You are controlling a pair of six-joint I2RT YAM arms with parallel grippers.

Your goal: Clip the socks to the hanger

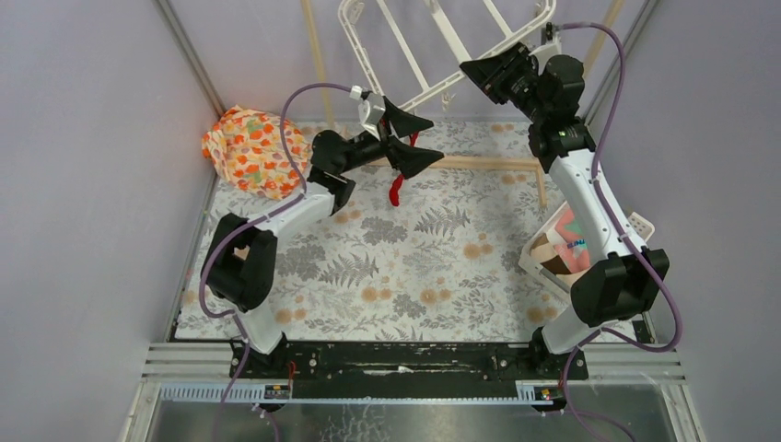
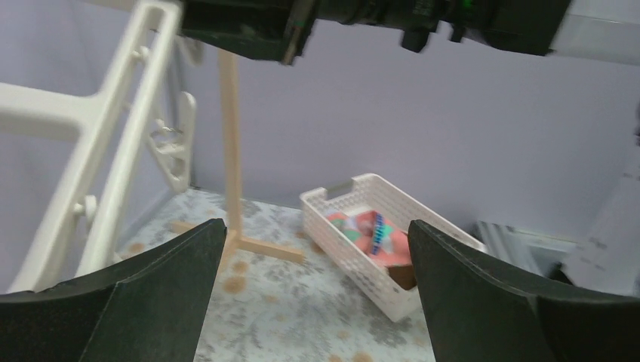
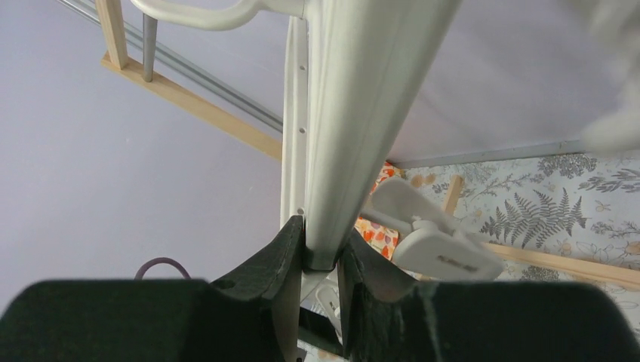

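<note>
A white clip hanger (image 1: 410, 55) is tilted at the top of the top view. My right gripper (image 1: 479, 72) is shut on its rail; in the right wrist view the white bar runs down between the fingertips. A red sock (image 1: 396, 189) hangs below the hanger's left end, partly hidden behind my left gripper (image 1: 419, 143). That gripper is open, its fingers (image 2: 143, 309) apart beside the hanger's white rail (image 2: 113, 196) in the left wrist view, with no sock visible between them.
A white basket (image 1: 543, 249) with pink items stands at the right. A floral orange cloth (image 1: 253, 152) lies at the left. A wooden stand (image 1: 488, 162) is at the back; the middle of the floor is clear.
</note>
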